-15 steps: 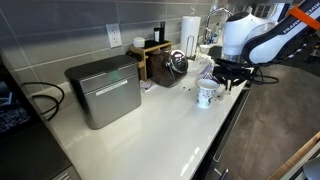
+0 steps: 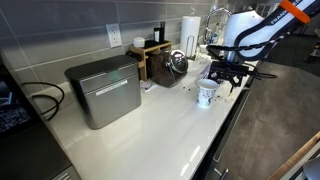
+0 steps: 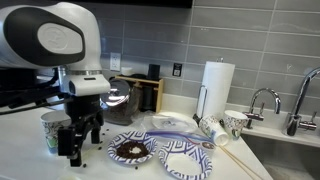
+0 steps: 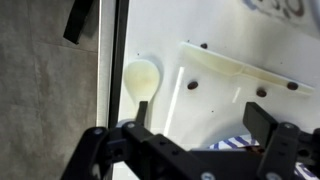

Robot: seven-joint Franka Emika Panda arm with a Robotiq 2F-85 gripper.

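Note:
My gripper stands open in the wrist view, its dark fingers apart. A white spoon [image 4: 142, 82] lies on the counter below, its bowl near the counter's edge and its handle running toward the lower part of the gripper. Nothing shows clasped between the fingers. A pale flat utensil [image 4: 245, 70] lies beside several dark bean-like bits [image 4: 193, 85]. In exterior view 2 the gripper [image 3: 84, 137] hangs over the counter, right of a patterned cup [image 3: 52, 130]. Exterior view 1 has the cup [image 2: 207, 92] in front of the gripper [image 2: 228, 75].
A patterned plate [image 3: 153, 139] holding dark bits and an empty plate [image 3: 185, 160] sit right of the gripper. More cups [image 3: 234, 122] lie or stand near the sink [image 3: 285, 138]. A lidded metal bin [image 2: 107, 90] stands along the wall; the front counter [image 2: 140, 145] is clear.
The arm and gripper have shifted a little to the left in exterior view 1. The cup has stayed in place.

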